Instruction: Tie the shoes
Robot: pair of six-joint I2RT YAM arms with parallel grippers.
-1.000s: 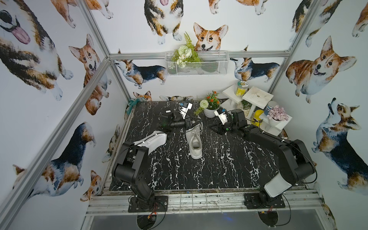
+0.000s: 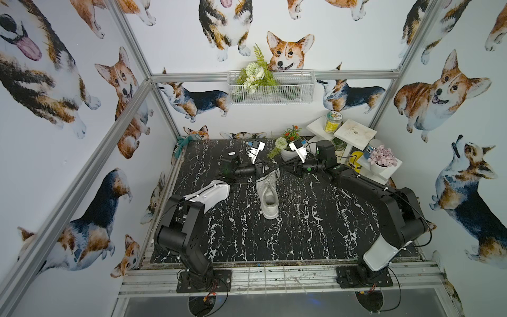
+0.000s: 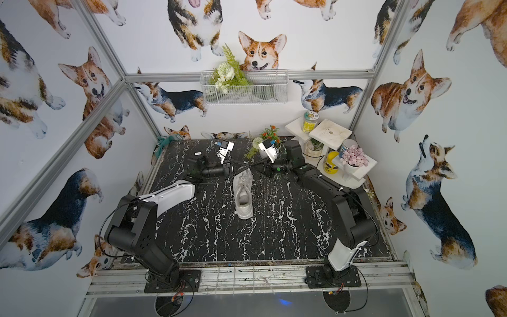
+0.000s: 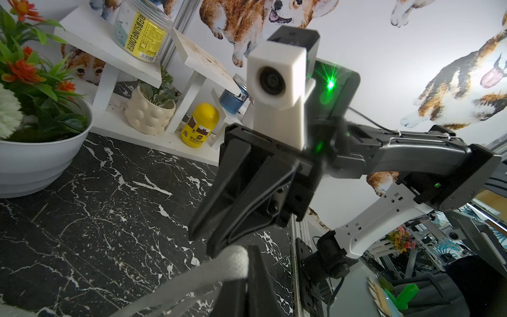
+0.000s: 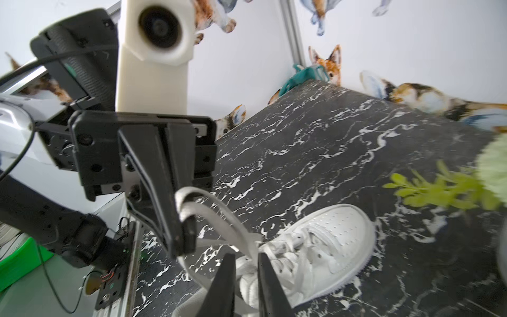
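A white sneaker [image 2: 267,200] lies lengthwise in the middle of the black marbled table [image 2: 206,237], toe toward the back. Above its laces, my left gripper [image 2: 269,168] is shut on a white lace [image 5: 211,214], which loops over its fingertips in the right wrist view. My right gripper [image 2: 292,168] faces it from the right, close to the lace, its fingers part open; in the left wrist view they hang just above the looped lace.
A flower pot [image 4: 37,163] stands behind the grippers. A white step shelf [image 2: 355,134] with jars and small plants fills the back right. The front and left of the table are clear.
My right gripper has moved left and slightly up, toward my left gripper and the lace. The left arm and the shoe look unmoved.
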